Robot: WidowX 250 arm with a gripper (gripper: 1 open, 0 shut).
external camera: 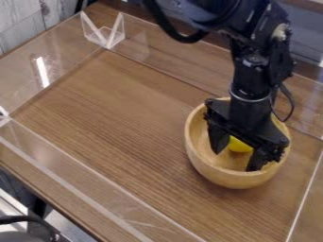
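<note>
A tan oval bowl (pixel 225 174) sits on the wooden table on the right side of the view. A yellow object (pixel 237 143) lies inside it, partly hidden by the black gripper (pixel 241 147), which reaches down from the top centre into the bowl. The gripper stands open, its fingers around and over the yellow object; whether they touch it cannot be told.
A clear wire or plastic holder (pixel 98 28) stands at the upper left. The wooden tabletop (pixel 94 132) is mostly clear to the left of the bowl. Dark cables lie beyond the table edge at the lower left.
</note>
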